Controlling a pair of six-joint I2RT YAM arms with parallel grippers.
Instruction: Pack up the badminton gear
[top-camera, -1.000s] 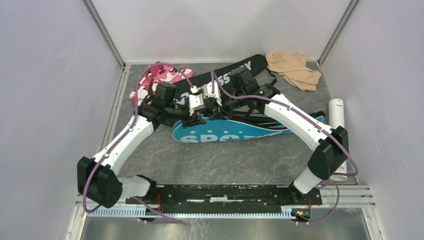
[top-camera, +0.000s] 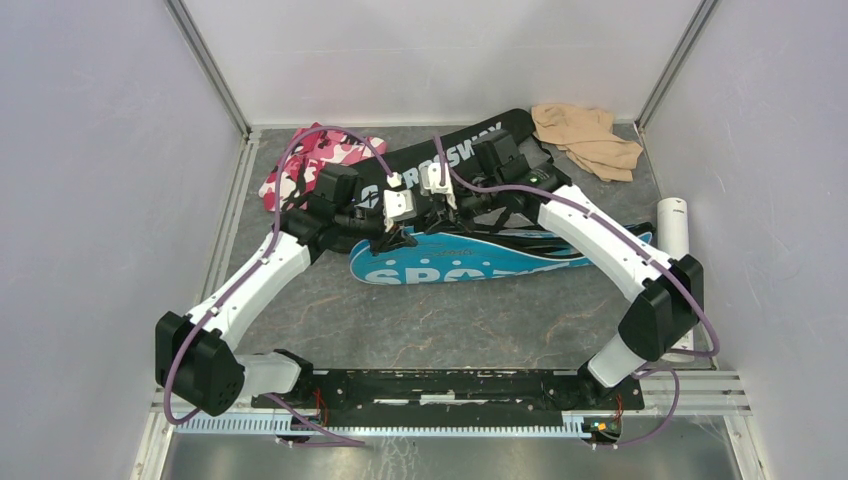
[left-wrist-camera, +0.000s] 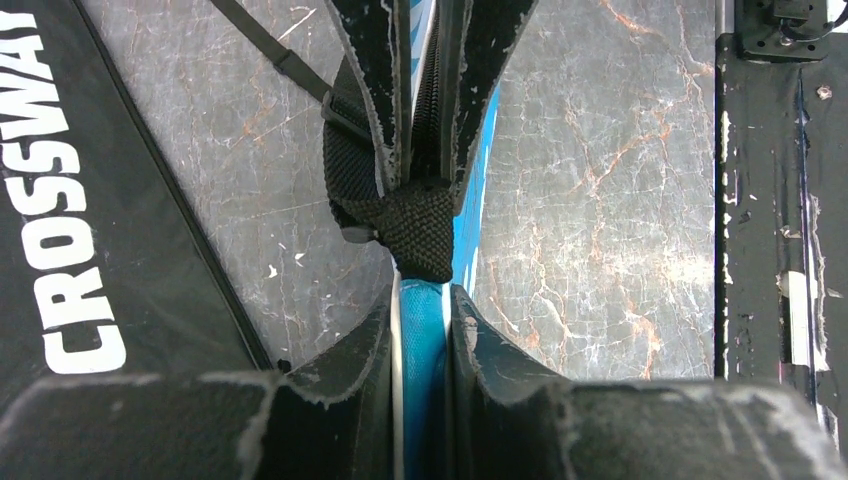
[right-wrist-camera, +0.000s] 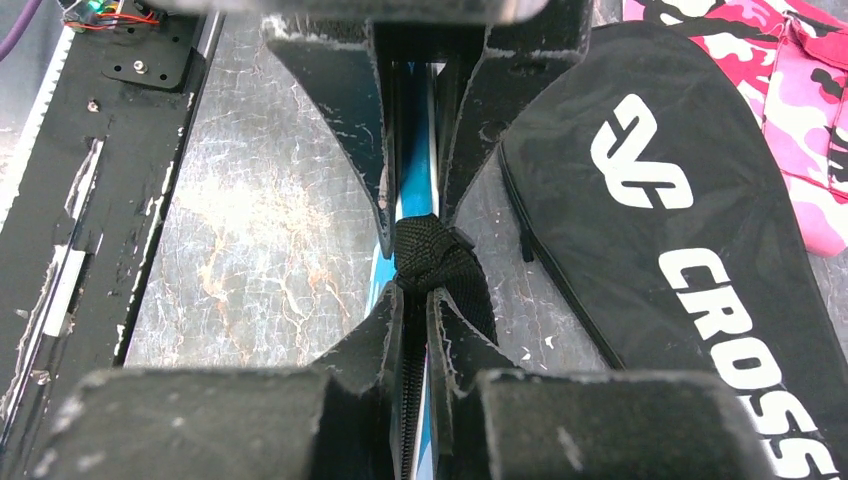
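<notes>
The blue racket bag (top-camera: 440, 265) lies along the front middle, its upper edge lifted under both grippers. My left gripper is shut on that edge's blue fabric with white piping. My right gripper, close beside it, has its fingers round the dark zipper edge by a black woven strap (right-wrist-camera: 440, 260); how far they are closed is unclear. The black CROSSWAY bag (right-wrist-camera: 690, 300) lies behind the blue bag, and a pink camouflage bag (right-wrist-camera: 740, 60) is at the back left.
A tan cloth (top-camera: 585, 140) lies at the back right, a white tube (top-camera: 672, 225) along the right side. The floor in front of the blue bag is bare. Walls enclose the sides and back.
My right gripper has shifted slightly to the right, with the blue bag moving a little the same way. The left gripper has moved slightly right too.
</notes>
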